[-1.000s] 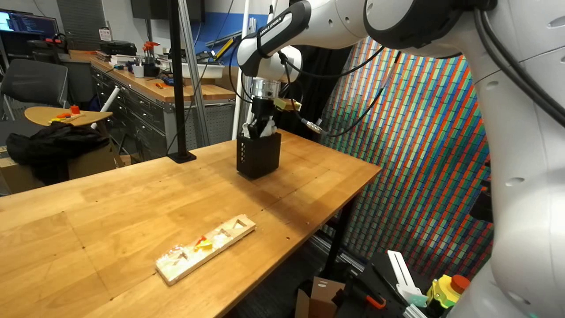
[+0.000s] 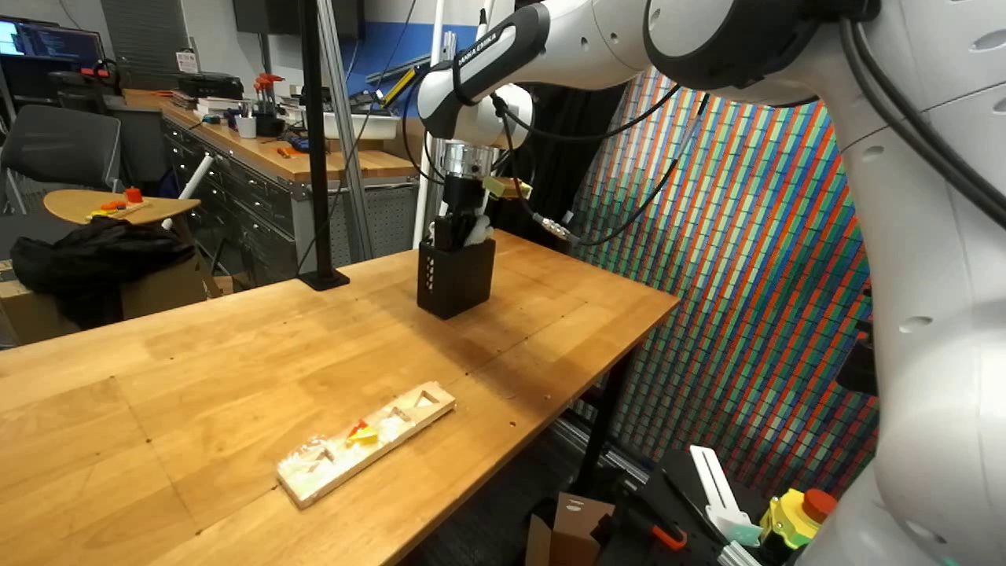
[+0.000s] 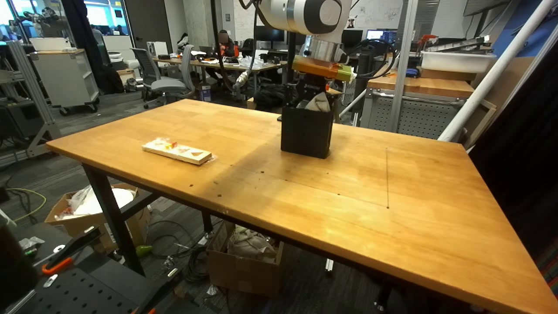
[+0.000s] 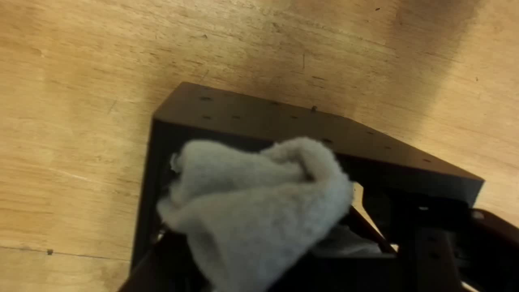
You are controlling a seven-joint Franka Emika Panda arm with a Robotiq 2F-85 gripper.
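Note:
My gripper [image 2: 454, 229] points down into the open top of a black box [image 2: 455, 281] near the table's far edge. Exterior view 2 shows the same black box [image 3: 306, 133], with pale cloth [image 3: 318, 102] poking out of it beside the gripper. In the wrist view, a bunched whitish cloth [image 4: 262, 209] fills the middle, in front of the box's dark wall [image 4: 253, 112]. Dark gripper parts [image 4: 430, 250] show at the lower right. Cloth and box hide my fingertips, so whether the cloth lies between them cannot be told.
A pale wooden block with cut-out hollows [image 2: 368, 443] lies at the near part of the table [image 2: 236, 396], holding a small red and yellow piece [image 2: 362, 434]. A black post [image 2: 323, 280] rises at the table's edge. Most of the tabletop is clear.
The gripper and the black box have shifted slightly left in exterior view 1. Dark gripper parts now show where pale cloth was, at the box's left.

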